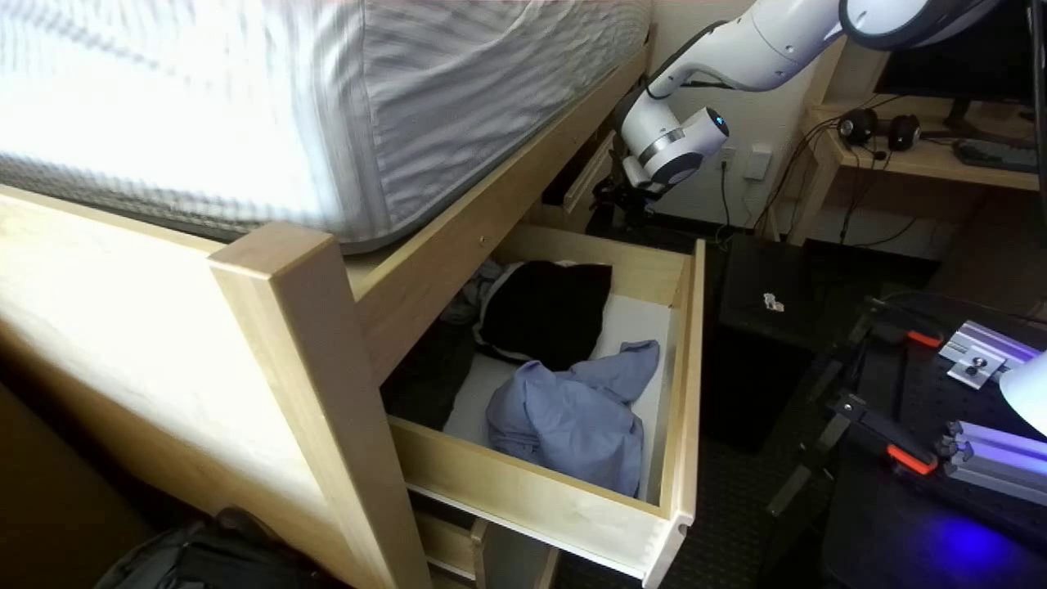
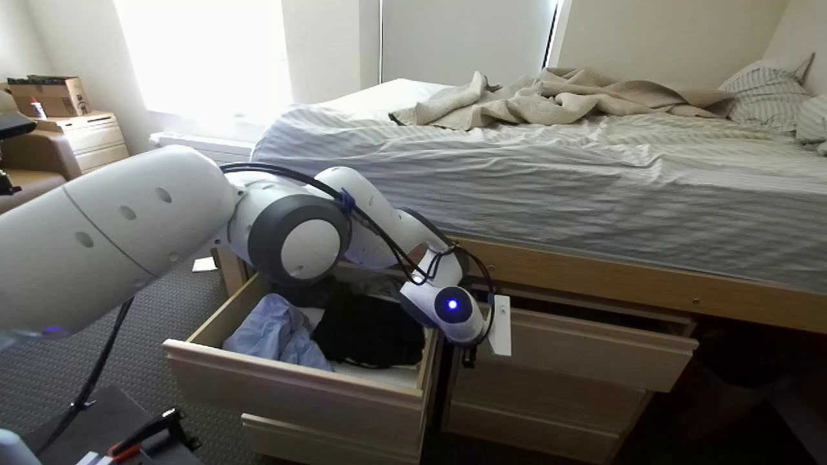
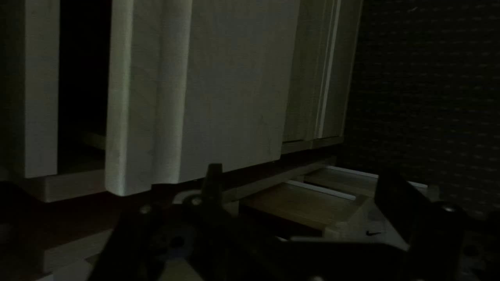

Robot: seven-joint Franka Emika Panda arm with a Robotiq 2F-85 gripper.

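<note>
My gripper stands open in the wrist view, its dark fingers wide apart with nothing seen between them. Ahead of it is the pale wooden front of the right-hand drawer point(image 3: 234, 89), which sits slightly pulled out under the bed point(image 2: 581, 345). In exterior view 2 the gripper is mostly hidden behind the arm's wrist, by that drawer's left end. The left drawer point(image 1: 684, 393) is far out and holds a blue cloth point(image 1: 569, 417) and a black cloth point(image 1: 550, 309). Whether the fingers touch any drawer cannot be told; the wrist view is dark.
Above the drawers runs the bed's wooden rail point(image 2: 620, 279), with the mattress point(image 2: 543, 186) over it. A lower left drawer point(image 2: 325, 442) is also partly out. A dark table with clamps point(image 1: 923, 491) stands at the right in exterior view 1. Carpet point(image 3: 431, 93) lies beside the drawers.
</note>
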